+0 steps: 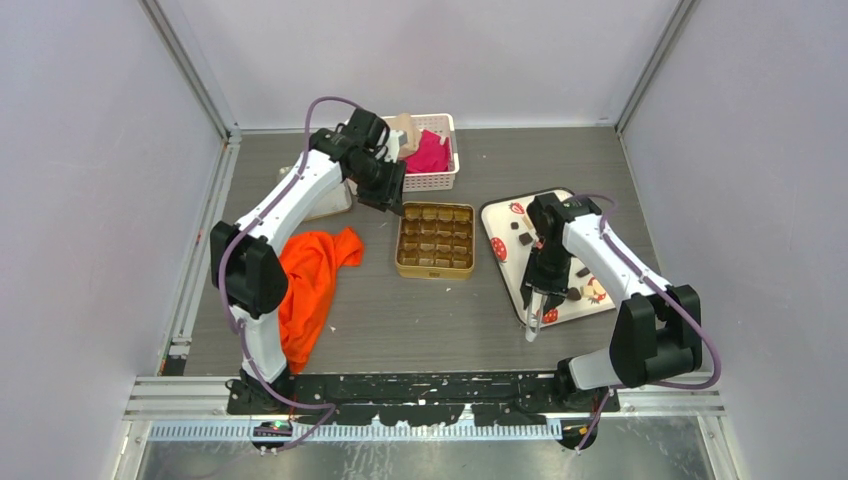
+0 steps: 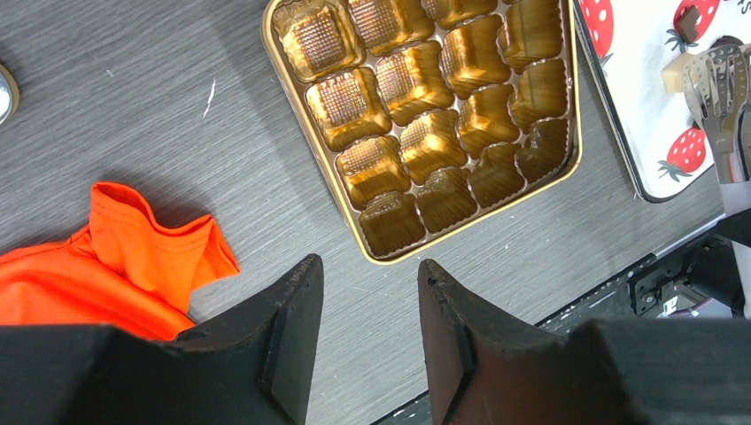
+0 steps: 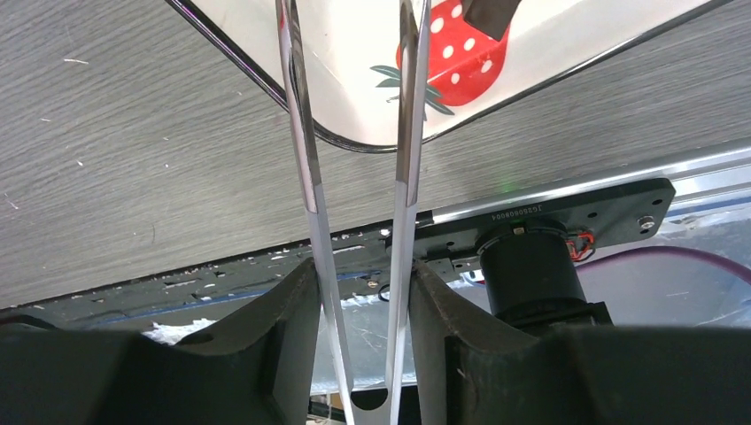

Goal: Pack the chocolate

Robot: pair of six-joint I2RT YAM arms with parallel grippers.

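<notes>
Wide compartments, all bare, fill the gold chocolate box [image 1: 435, 242] in the middle of the table. My left gripper is partly open and empty; seen from the top, it hangs just off the box's back left corner. In the right wrist view, metal tongs [image 3: 406, 177] stand between the fingers of my right gripper, which is shut on them. Their two arms are apart; the tips run out of that view. Dark chocolates [image 1: 573, 294] and a pale chocolate [image 2: 675, 73] lie on the strawberry-patterned tray [image 1: 497, 228], partly hidden by the right arm.
An orange cloth [image 1: 310, 290] lies at the left. Behind the box stands a white basket [image 1: 430, 183] with a pink cloth [image 1: 429, 153]. A clear lid-like piece [image 1: 330, 203] lies under the left arm. The table's front middle is clear.
</notes>
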